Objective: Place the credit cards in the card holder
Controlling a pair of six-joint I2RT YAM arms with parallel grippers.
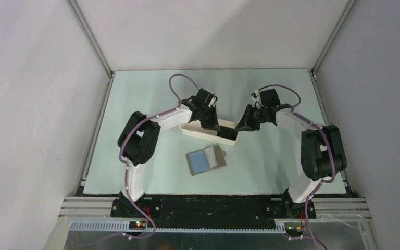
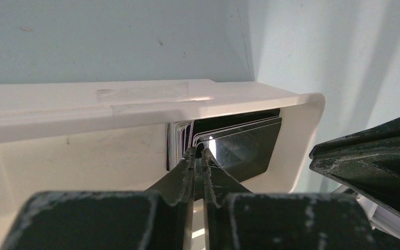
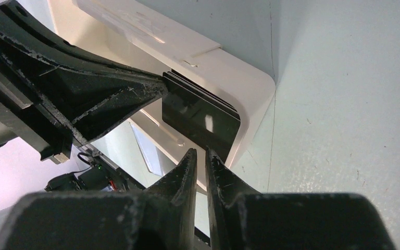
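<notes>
A stack of dark credit cards (image 2: 245, 148) leans in the right end of a long cream box (image 1: 199, 134). My left gripper is shut down to a narrow gap, its tips at the left edge of the front card. Dark card surface shows in that gap, but a firm hold on a card cannot be made out. At the box's right end, my right gripper is also nearly closed; cream box wall shows between its fingers, with no card there. The card holder (image 1: 214, 157), grey-brown with blue and clear pockets, lies open in front of the box.
More cards (image 2: 178, 138) stand edge-on left of the front ones, inside the box. The two grippers are close together over the box's right half. Around the card holder the table (image 1: 260, 172) is bare.
</notes>
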